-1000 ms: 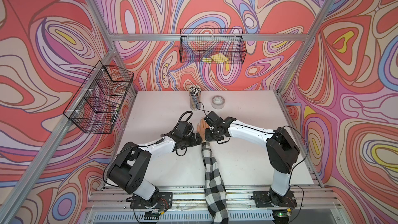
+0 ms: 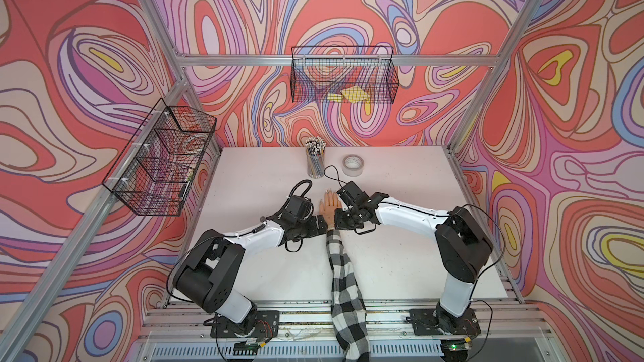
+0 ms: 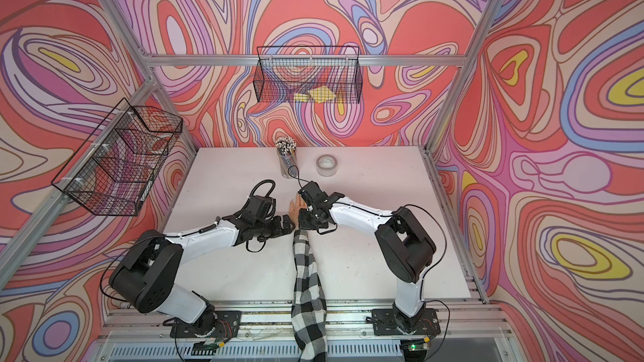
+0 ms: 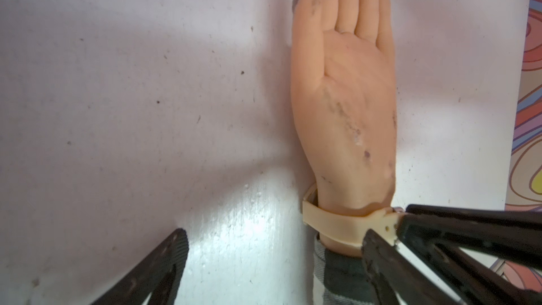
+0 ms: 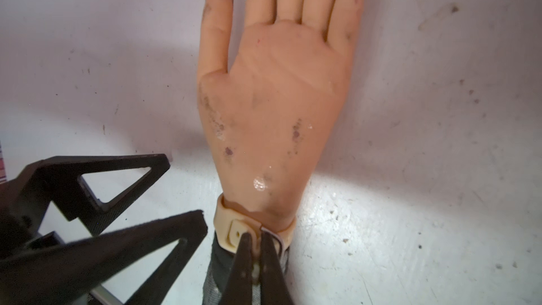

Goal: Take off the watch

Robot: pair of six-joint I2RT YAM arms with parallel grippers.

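A flesh-coloured mannequin hand [image 4: 350, 107] lies palm up on the white table, its forearm in a black-and-white checked sleeve [image 2: 345, 295]. Around its wrist runs a beige watch strap [image 4: 344, 226], with a buckle or loop part [image 5: 237, 234] facing up; the watch face is not seen. My left gripper stands open at the wrist's thumb side, its fingers well apart. Over the strap, my right gripper is shut, fingertips close together beside the buckle part. They partly cover the strap, and I see no clear hold on it.
Both grippers are close together at the wrist, with little room between them. Behind the hand stand a clear holder of thin sticks [image 2: 315, 161] and a roll of tape [image 2: 353, 165]. Table to either side is free.
My right gripper shifted slightly to the right, showing more of the hand. The left arm and the sleeve look unchanged.
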